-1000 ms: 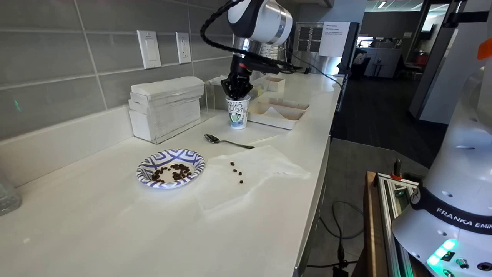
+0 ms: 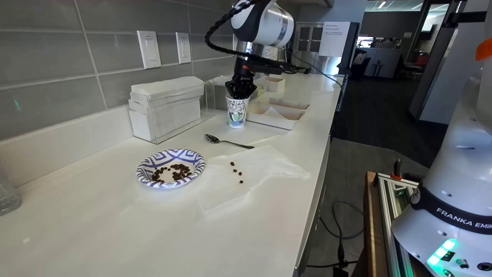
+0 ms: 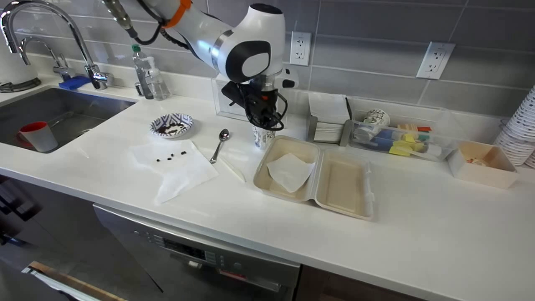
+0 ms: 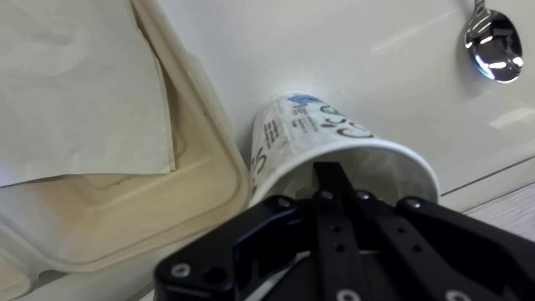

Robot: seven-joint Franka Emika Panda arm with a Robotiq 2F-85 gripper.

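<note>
A patterned paper cup (image 2: 237,113) stands on the counter behind the spoon, also seen in the wrist view as a cup (image 4: 301,130) with its mouth facing the camera. My gripper is shut, its fingertips dipping inside the cup's rim. Nothing shows between the fingers, though the cup's floor is largely hidden by them. From the side, the gripper (image 3: 263,120) covers the cup's top edge.
A clamshell container (image 3: 321,175) lies open right beside the cup. Nearby are a metal spoon (image 2: 226,141), a bowl of dark beans (image 2: 171,157) and a napkin (image 2: 258,173) with several beans. A clear napkin holder (image 2: 168,108) stands against the wall.
My gripper has shifted slightly to the right in exterior view 1. The cup has moved by a very small amount, still upright. Bowl, spoon and napkin stay put.
</note>
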